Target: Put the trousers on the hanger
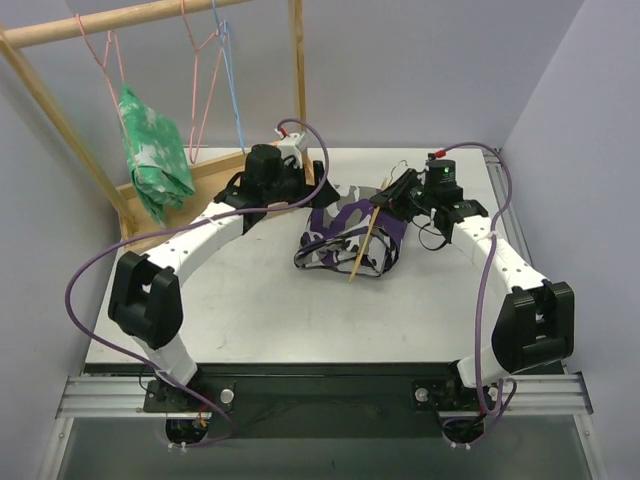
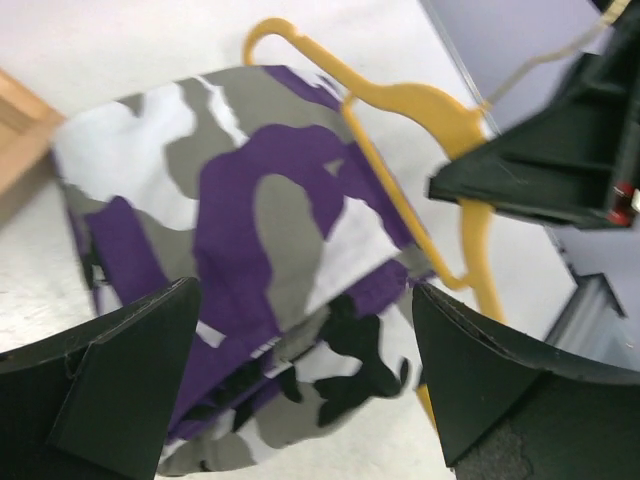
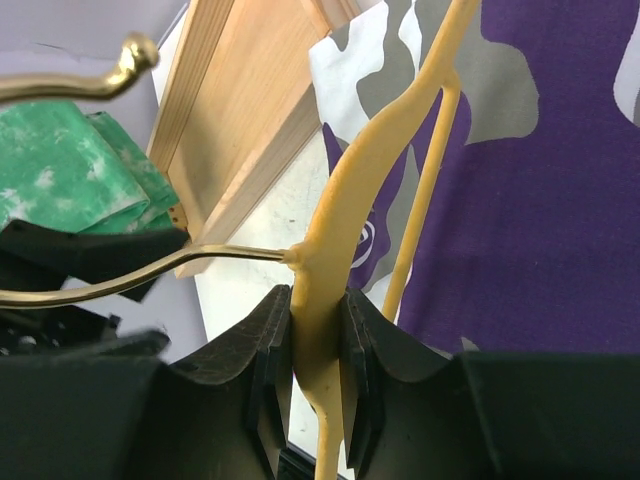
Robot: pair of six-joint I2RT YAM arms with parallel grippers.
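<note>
Purple, grey, white and black camouflage trousers (image 1: pixel 346 214) lie bunched on the table between both arms. A yellow hanger (image 1: pixel 363 245) slants across their right side, its upper end at my right gripper (image 1: pixel 390 200). Seen from the right wrist, the fingers (image 3: pixel 270 345) press on either side of the hanger's neck (image 3: pixel 320 300), and the metal hook (image 3: pixel 150 268) points left. My left gripper (image 1: pixel 325 190) is at the far left edge of the trousers. In the left wrist view its fingers (image 2: pixel 150 340) are wide apart, with the trousers (image 2: pixel 260 230) lying beyond them.
A wooden rack stands at the back left, with a top bar (image 1: pixel 100 22), a base tray (image 1: pixel 215 180) and empty pink and blue hangers (image 1: pixel 232 85). Green cloth (image 1: pixel 155 155) hangs from it. The front of the table (image 1: pixel 300 320) is bare.
</note>
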